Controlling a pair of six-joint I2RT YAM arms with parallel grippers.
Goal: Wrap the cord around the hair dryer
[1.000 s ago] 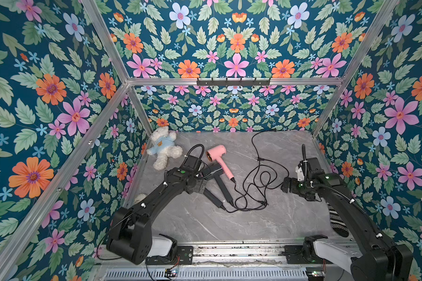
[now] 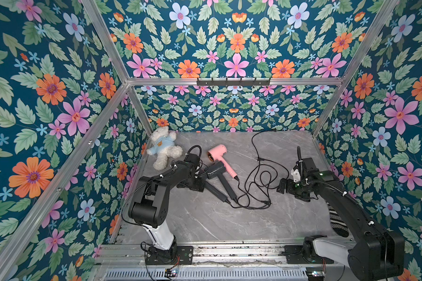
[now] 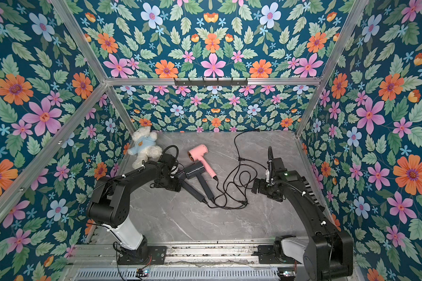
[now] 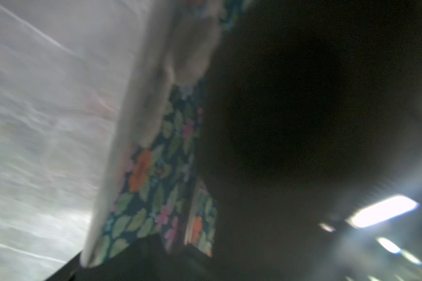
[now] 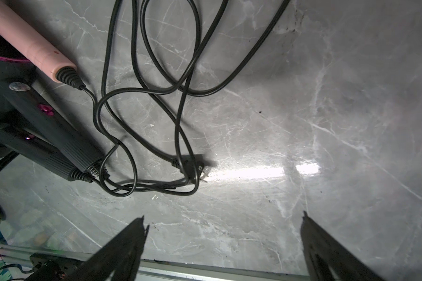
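Note:
A pink hair dryer (image 2: pixel 226 164) lies behind two black hair dryer handles (image 2: pixel 216 191) (image 5: pixel 47 112); one black head (image 2: pixel 215 169) shows beside my left gripper (image 3: pixel 174 184). That gripper stands open at the left of the black dryers, and its fingertips are hard to make out from above. A big dark shape fills much of the left wrist view. Black cords (image 5: pixel 173 89) run loosely looped over the table from the handles, with a plug (image 5: pixel 191 167) among them. To the right of these loops hovers my right gripper, open and empty.
A white teddy bear (image 2: pixel 164 146) in a blue top sits at the back left. Something striped black and white (image 2: pixel 337 220) lies beneath the right arm. The table's front middle (image 2: pixel 248 227) is bare, and patterned walls enclose the sides and back.
My left arm has swung its elbow inward, its gripper turning at the black dryers. My right gripper moved a little left.

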